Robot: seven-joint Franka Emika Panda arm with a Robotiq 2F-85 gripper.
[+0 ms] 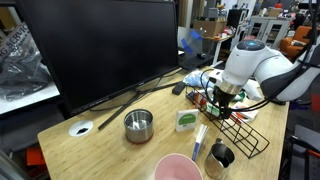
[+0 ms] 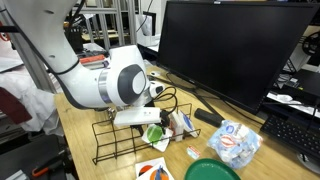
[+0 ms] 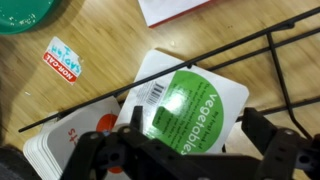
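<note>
In the wrist view my gripper stands open, its dark fingers apart with nothing held between them. Beyond them is a white card or box (image 3: 225,92) with a green "vegetables" circle and a barcode. The black wire rack (image 3: 278,68) has a bar crossing over this white item. In exterior view 2 the green circle (image 2: 154,133) shows at the rack, just below my white arm (image 2: 112,85). In exterior view 1 the gripper is low over the rack (image 1: 262,143), its fingertips too small to make out.
White cards (image 3: 72,135) with coloured prints lie beside the vegetables item. Near the rack are a green plate (image 2: 210,170) and a clear plastic bag (image 2: 234,145). A pink bowl (image 1: 177,168), a metal cup (image 1: 219,160) and a steel pot (image 1: 139,125) stand on the table. The monitor (image 1: 105,50) borders the workspace.
</note>
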